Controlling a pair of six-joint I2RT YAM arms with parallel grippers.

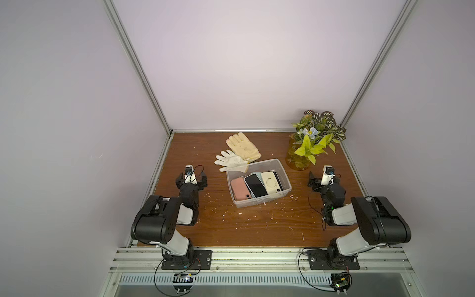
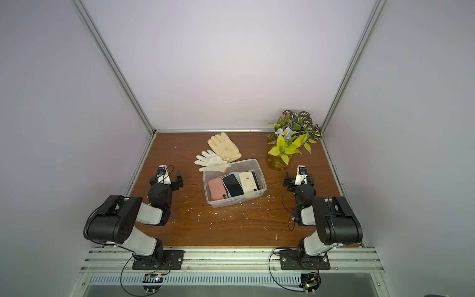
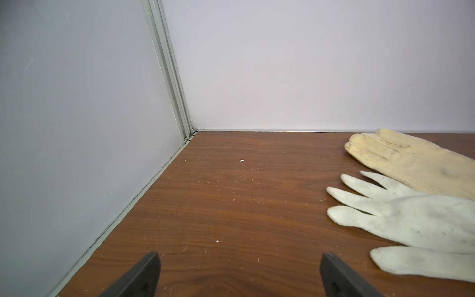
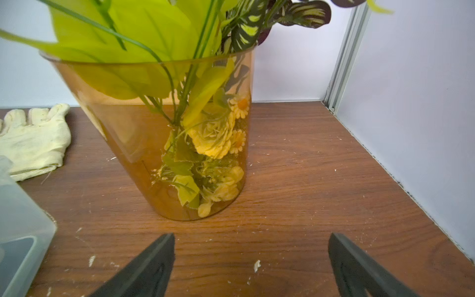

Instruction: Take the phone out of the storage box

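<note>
In the middle of the table stands a clear plastic storage box (image 1: 264,199). Inside it lie a pink phone (image 1: 240,189), a phone with a dark screen (image 1: 255,185) and a cream phone (image 1: 271,182) with a ring on its back, side by side and slightly overlapping. To the left of the box, my left gripper is open and empty over bare wood. My right gripper, also open and empty, is on the other side, in front of the vase. Neither gripper touches the box; only its corner shows in the right wrist view.
Two work gloves, one white (image 1: 231,160) and one cream (image 1: 243,146), lie behind the box, the white one close against its back left corner. An amber vase of leaves and flowers stands at the back right. The table's front is clear apart from small scraps.
</note>
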